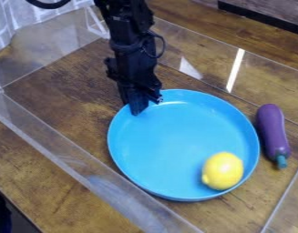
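Observation:
The black arm reaches down from the top of the camera view, its gripper [138, 103] at the upper-left rim of a blue plate [169, 149]. The gripper looks shut; whether anything is between its fingertips is hidden in the dark shape. A yellow lemon-like object [221, 171] rests on the right lower part of the plate. A purple eggplant [272, 134] lies to the right of the plate.
The wooden table [60, 86] is clear to the left of the plate. Transparent walls [54, 159] border the area at the left and front. Free wood also shows behind the plate at right.

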